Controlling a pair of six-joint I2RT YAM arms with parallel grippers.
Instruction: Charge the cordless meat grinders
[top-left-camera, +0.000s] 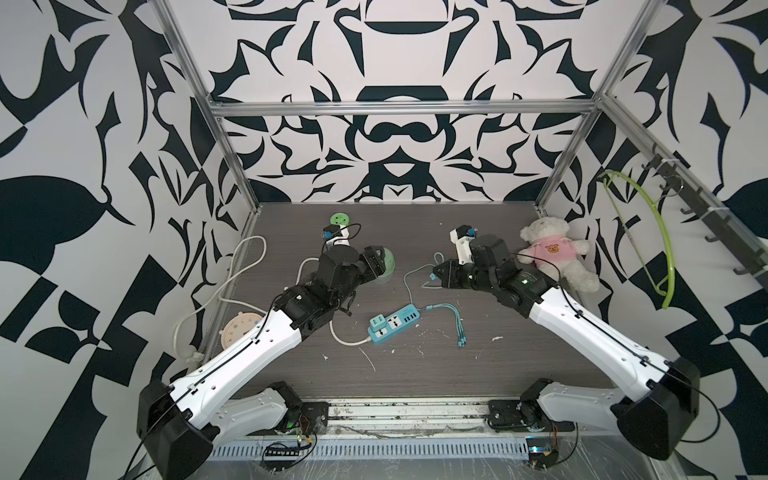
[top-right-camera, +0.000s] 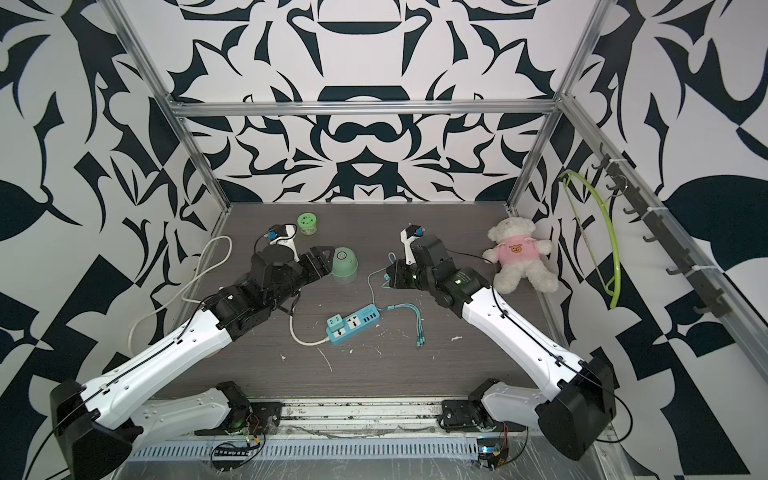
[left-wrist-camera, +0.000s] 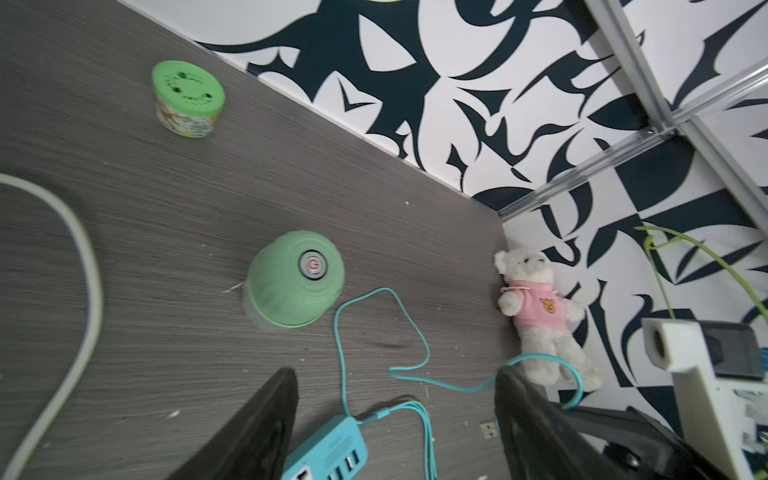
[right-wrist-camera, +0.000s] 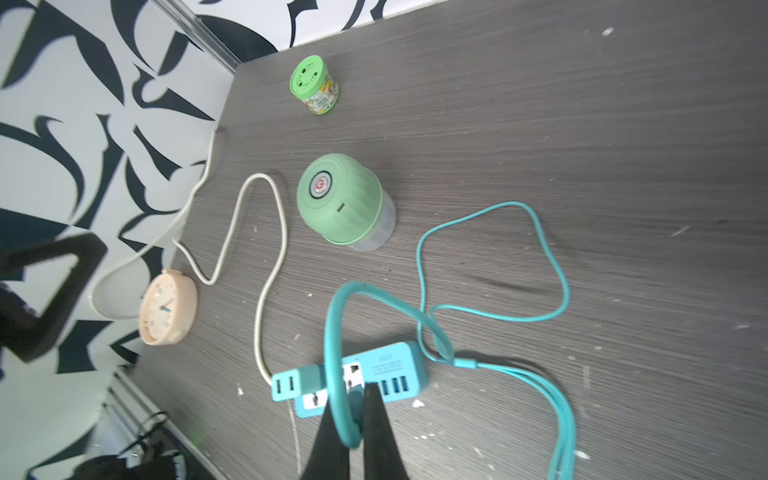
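The green cordless grinder (left-wrist-camera: 294, 278), with a clear base and a power button on its dome, stands upright on the table. My left gripper (top-left-camera: 376, 261) is open, nothing between its widely spread fingers; from above, it partly covers the grinder. To the right, my right gripper is shut on a thin teal charging cable (right-wrist-camera: 376, 294), which arches up to its fingertips. A USB plug (left-wrist-camera: 489, 429) shows beside a left finger in the left wrist view. The teal power strip (top-left-camera: 396, 323) lies in front, a cube adapter (right-wrist-camera: 296, 383) at one end.
A green-lidded tub (left-wrist-camera: 189, 96) stands at the back left. A white cord (right-wrist-camera: 270, 276) runs along the left, near a round pinkish disc (right-wrist-camera: 169, 308). At the back right sits a teddy bear (top-left-camera: 556, 252). The front right table is mostly clear.
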